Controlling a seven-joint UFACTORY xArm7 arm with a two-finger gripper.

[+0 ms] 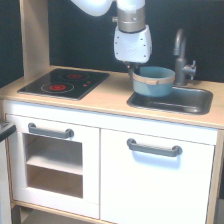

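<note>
A blue-grey pot with a light brown rim hangs or rests over the left part of the sink; from this angle I cannot tell whether it touches the basin. My gripper comes down from above at the pot's left edge and appears shut on its rim or handle. The fingertips are small and dark, so the exact grip is hard to make out. Part of the basin is hidden behind the pot.
Left of the sink is a black stove top with red burner rings and nothing on it. A dark faucet rises behind the sink, just right of the pot. The counter between stove and sink is clear.
</note>
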